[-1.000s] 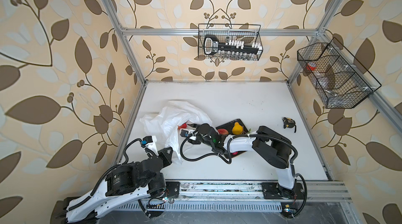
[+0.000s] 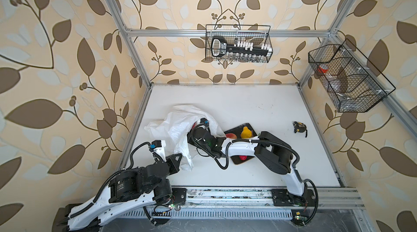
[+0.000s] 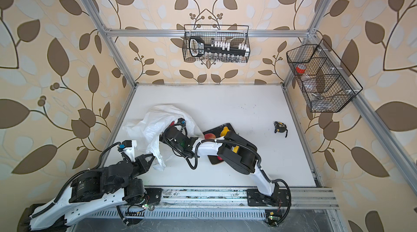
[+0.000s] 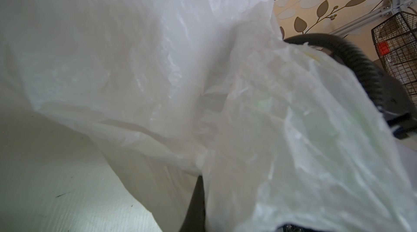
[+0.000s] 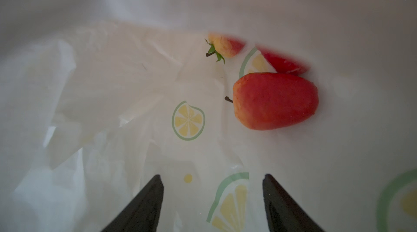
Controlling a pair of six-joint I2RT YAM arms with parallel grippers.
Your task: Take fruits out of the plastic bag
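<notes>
The white plastic bag (image 2: 184, 114) lies crumpled on the left of the table, its mouth held up on the near side. My left gripper is shut on the bag's thin film. Inside the bag, the right wrist view shows a red oblong fruit (image 5: 275, 101) with a short stem. Behind it are a red-yellow fruit with green leaves (image 5: 225, 46) and another red fruit (image 5: 282, 63), both partly covered by a blurred bag fold. My right gripper reaches into the bag, fingers apart with nothing between them, short of the red oblong fruit.
A black tray (image 2: 238, 128) stands right of the bag under my right arm, holding a yellow fruit (image 2: 246, 132), a peach-coloured fruit (image 2: 231, 135) and a red fruit (image 2: 242, 157). A tape measure (image 2: 299, 127) lies far right. The back of the table is clear.
My right gripper was at the bag's mouth and is now inside the bag, covering most of the red fruit from above. The left arm has stayed put.
</notes>
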